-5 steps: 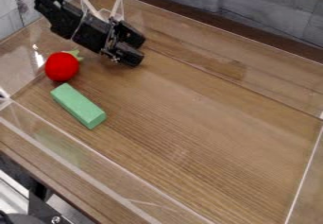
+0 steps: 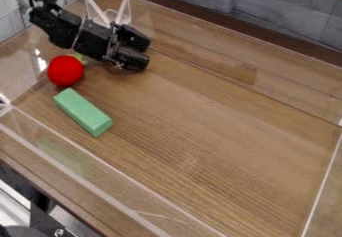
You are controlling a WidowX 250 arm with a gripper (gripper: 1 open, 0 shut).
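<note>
My black arm reaches in from the upper left, its gripper (image 2: pixel 124 56) over the table's left part. Whether the fingers are open or shut is unclear. A red round object (image 2: pixel 66 71) lies just below and left of the arm. A green oblong block (image 2: pixel 83 112) lies farther down, angled, apart from the gripper. Something small and greenish behind the red object is mostly hidden.
The wooden table (image 2: pixel 227 131) is bare across its middle and right, with pale edges along the bottom left and right. White objects or cables show behind the arm at the top.
The arm has shifted very slightly over the last second. The red object and green block look unmoved.
</note>
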